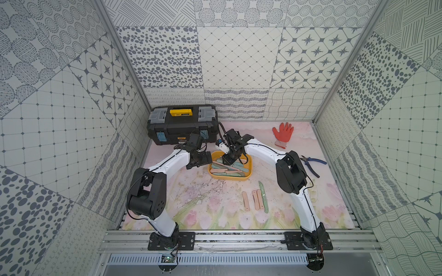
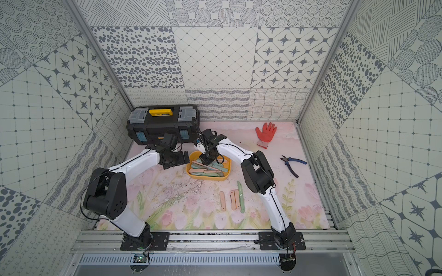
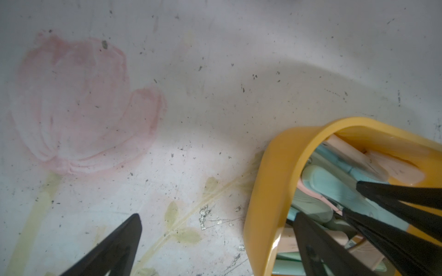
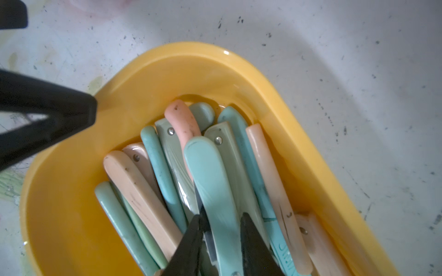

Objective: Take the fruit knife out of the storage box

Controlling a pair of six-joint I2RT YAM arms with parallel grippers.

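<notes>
The yellow storage box (image 4: pixel 313 156) holds several folded fruit knives in teal, grey-green and pink. My right gripper is down over the box, its fingertips either side of a light teal knife (image 4: pixel 207 170) on top of the pile; whether they touch it I cannot tell. My left gripper stands open at the box's left end, nothing held between its fingers. In both top views the arms partly hide the box.
A black toolbox (image 1: pixel 181 124) stands behind at left, a red glove (image 1: pixel 283 134) at back right, pliers (image 1: pixel 313 165) on the right. Several knives (image 1: pixel 257 199) lie on the table in front of the box. The front-left table is clear.
</notes>
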